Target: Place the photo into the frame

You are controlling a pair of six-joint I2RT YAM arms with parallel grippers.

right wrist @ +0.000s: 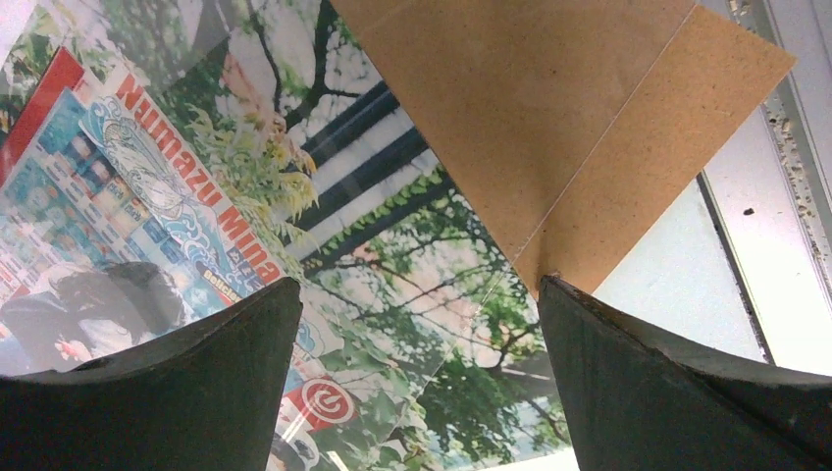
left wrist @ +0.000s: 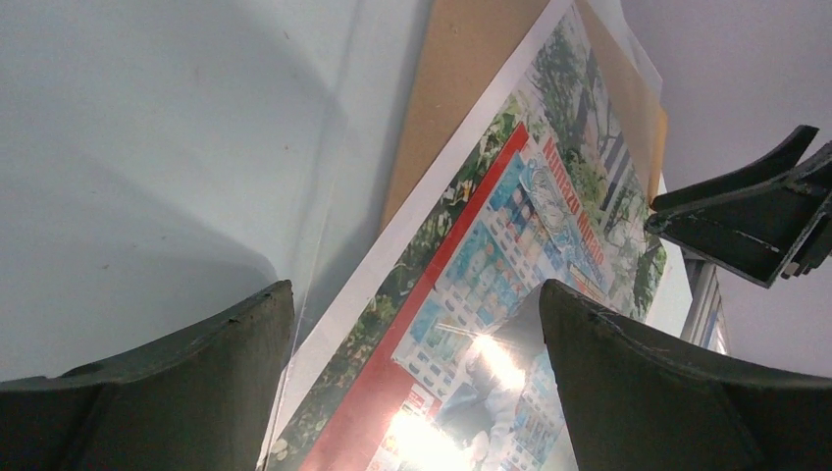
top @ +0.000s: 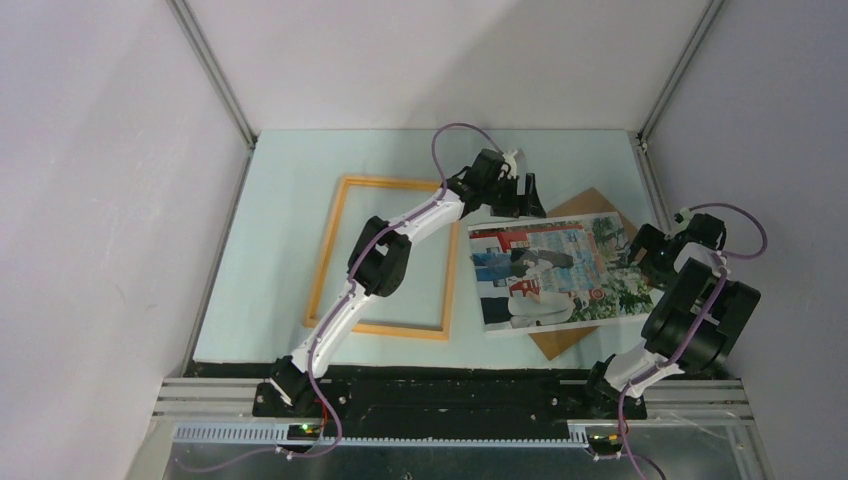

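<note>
The photo, a glossy sheet with a pale border, lies flat on the right half of the table, partly over a brown board. To its left rests the empty light-wood frame, with bare table inside it. My left gripper is open by the photo's back edge; in the left wrist view the photo's white border runs between its spread fingers. Over the photo's right end is my right gripper, open too. The right wrist view has the photo's leafy print below the fingers, with nothing held.
The brown board sticks out behind and in front of the photo. Side walls and a metal rail bound the table at the right. Bare table extends left of the frame.
</note>
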